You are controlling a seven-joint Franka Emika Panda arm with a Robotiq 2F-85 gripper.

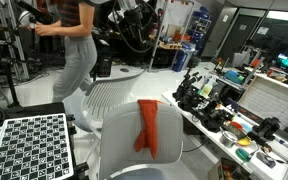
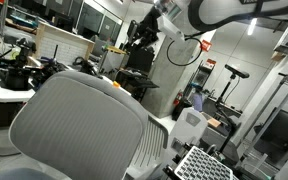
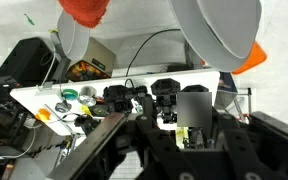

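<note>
A red-orange cloth (image 1: 147,128) hangs over the back of a light grey chair (image 1: 121,152); part of the same cloth (image 3: 85,10) shows at the top left of the wrist view. In the second exterior view only a small orange bit (image 2: 116,85) shows above the near chair back (image 2: 74,125). My gripper (image 1: 134,40) is up in the air above and behind the chairs, well apart from the cloth. In the wrist view its dark fingers stand apart at the bottom, open, holding nothing.
A second chair (image 1: 109,92) with a slatted back stands behind the first. A long white table (image 1: 274,98) full of tools and gear runs along the right. At the front left lies a black-and-white checkered board (image 1: 30,148). A person (image 1: 74,50) is at the upper left.
</note>
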